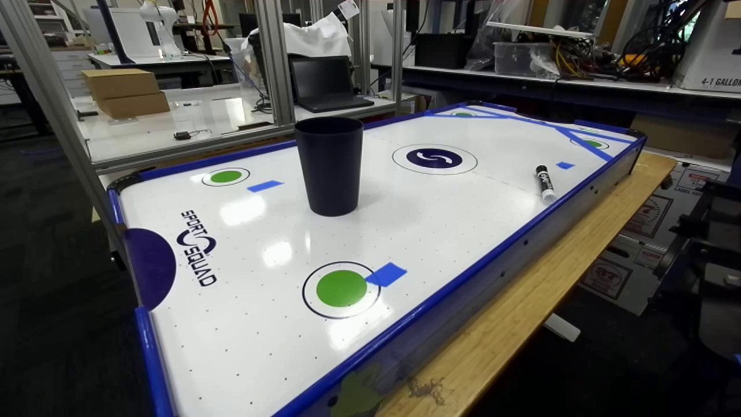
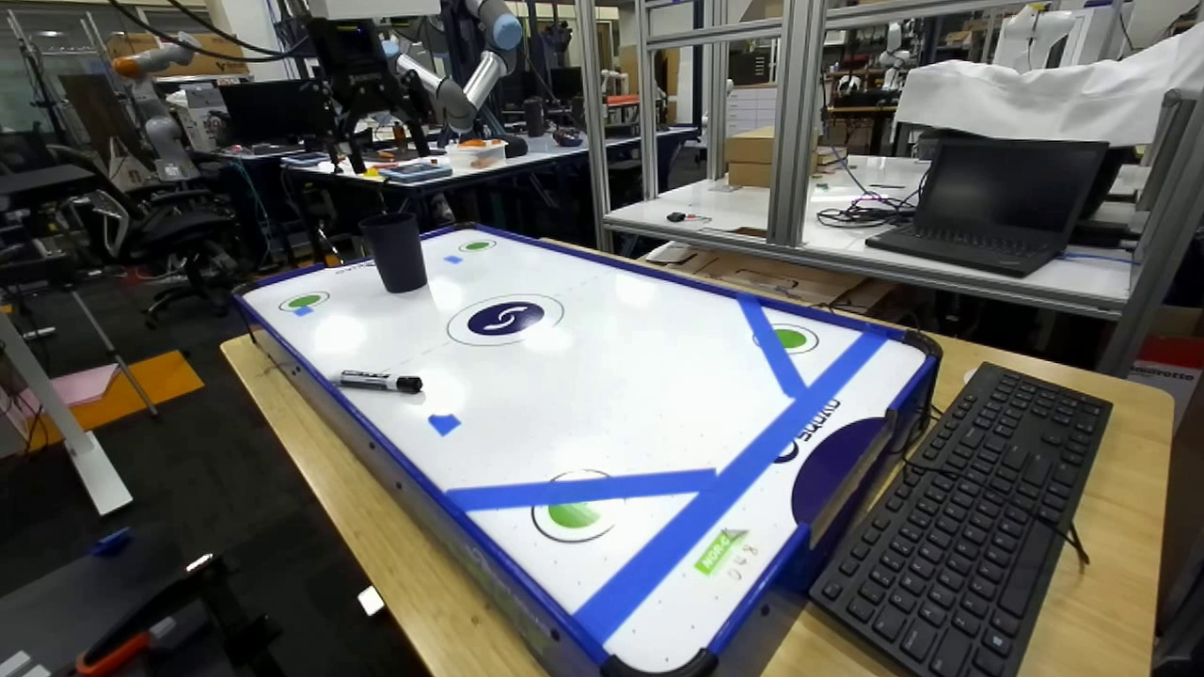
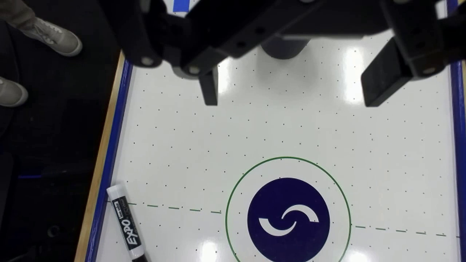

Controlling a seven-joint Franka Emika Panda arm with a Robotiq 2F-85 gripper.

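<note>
A dark, open-topped cup stands upright on the white air hockey table. The black-and-white Expo marker lies on its side near the table's long edge, apart from the cup. High above the table, near the cup in exterior view 2, hangs my gripper. In the wrist view my gripper is open, its fingers wide apart and only bare table seen between the tips. Part of the cup shows under the gripper body; the rest is hidden. That marker appears at lower left.
Raised blue rails border the table. A black keyboard lies beyond one end. A metal frame post and a side bench with a laptop stand alongside. The table's middle is clear.
</note>
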